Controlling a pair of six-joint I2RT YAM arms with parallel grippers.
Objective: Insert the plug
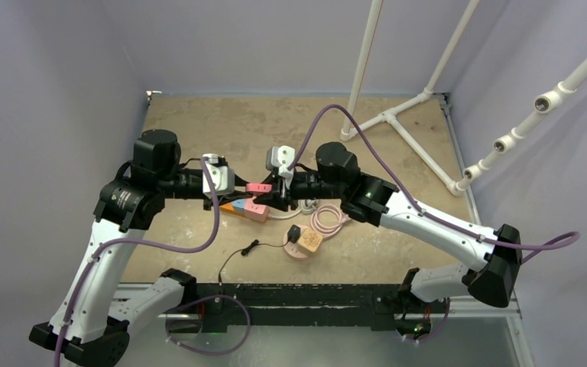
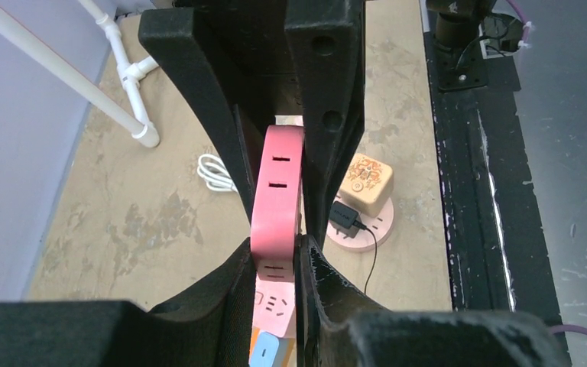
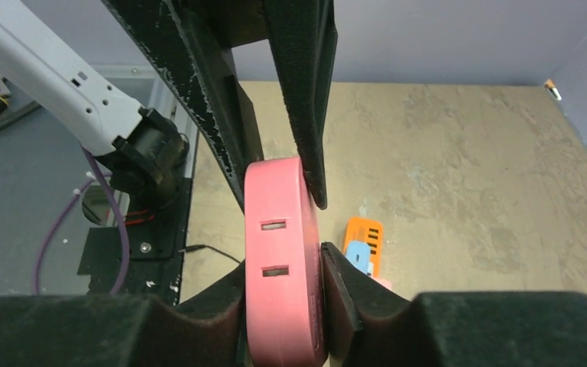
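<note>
A pink slotted block (image 1: 258,188) is held in the air between my grippers. My left gripper is shut on its near end in the left wrist view. My right gripper is around the block from the other side; whether it grips is unclear. Below, a black plug (image 2: 345,219) with a thin cable sits on a round pink piece (image 1: 296,252), beside a beige cube (image 1: 310,241). An orange, blue and pink strip (image 1: 237,207) lies partly hidden under the grippers.
Coiled pink (image 1: 325,225) and white cables lie near the middle. A white pipe frame (image 1: 418,153) stands at the right and back. The bare board (image 1: 199,138) is clear at the back left.
</note>
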